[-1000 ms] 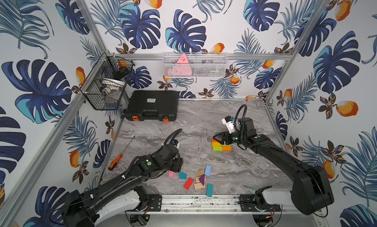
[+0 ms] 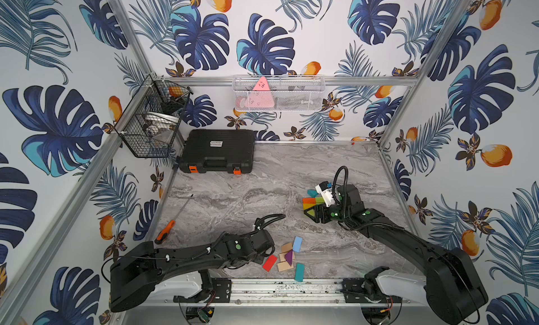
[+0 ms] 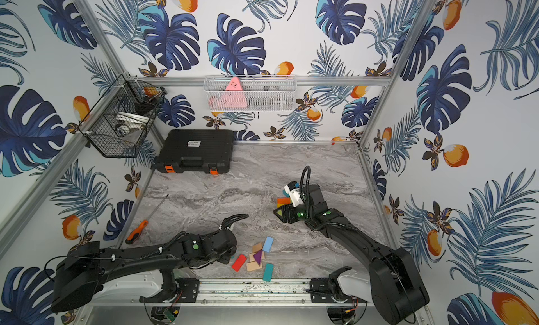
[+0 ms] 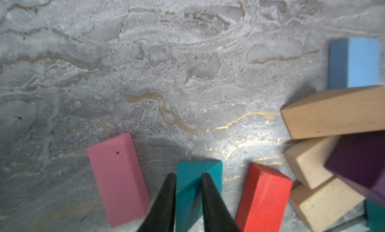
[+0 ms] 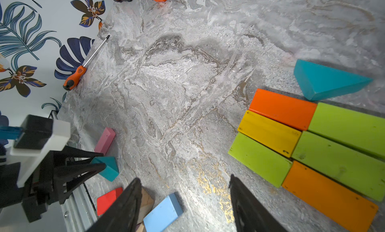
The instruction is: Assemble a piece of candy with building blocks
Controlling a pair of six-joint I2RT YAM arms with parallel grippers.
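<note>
My left gripper is low over a teal triangular block (image 4: 188, 171), its fingertips at the block; whether it grips it is unclear. Beside it lie a pink block (image 4: 117, 177), a red block (image 4: 262, 198), wooden blocks (image 4: 328, 111), a purple block (image 4: 353, 159) and a light blue block (image 4: 355, 61). My right gripper, part open with nothing between its fingers, is above an arranged group of green (image 5: 258, 159), yellow (image 5: 268, 133) and orange (image 5: 328, 194) blocks, with a teal triangle (image 5: 328, 81) behind them.
A black case (image 2: 216, 148) sits at the back left, a screwdriver (image 2: 165, 231) at the left edge. Wire baskets hang on the left and back walls. The table's middle (image 2: 264, 184) is mostly clear.
My left arm has lowered toward the front, over the pink and teal blocks. My right arm has moved down and forward over the arranged blocks.
</note>
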